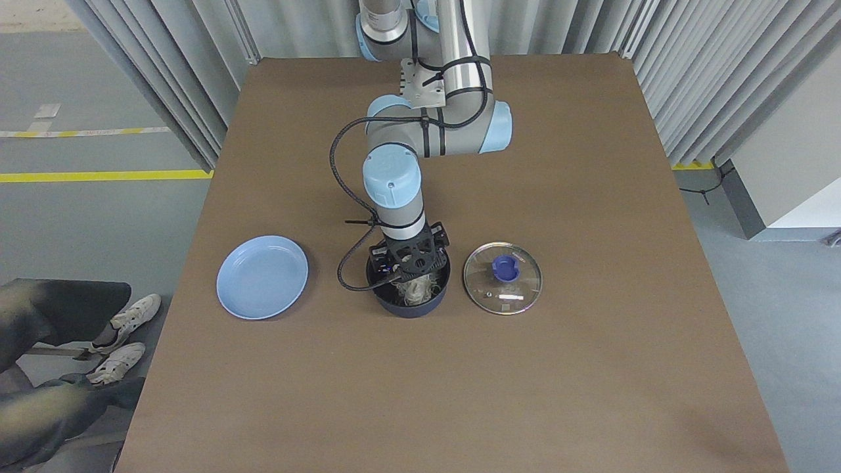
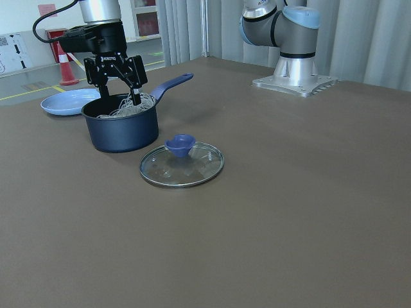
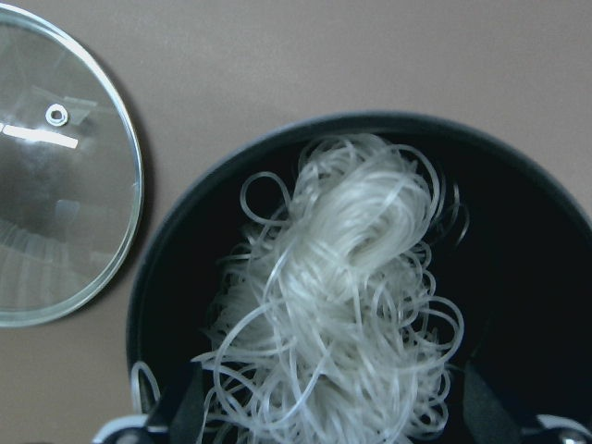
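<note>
A dark blue pot [image 2: 120, 134] with a blue handle holds a heap of pale noodles [image 3: 342, 277]. My gripper [image 2: 117, 95] is over the pot at its rim, fingers pointing down into it at the noodles; in the wrist view its two fingers sit far apart at the bottom corners, so it is open, with loose strands between and around them. A light blue plate [image 1: 261, 277] lies to the left of the pot in the front view. A glass lid [image 1: 502, 293] with a blue knob lies to the right of the pot.
The brown table [image 1: 552, 378] is otherwise clear. The robot base [image 2: 295, 85] stands at the back. A person's legs and white shoes [image 1: 118, 361] are beside the table at the lower left, off its edge.
</note>
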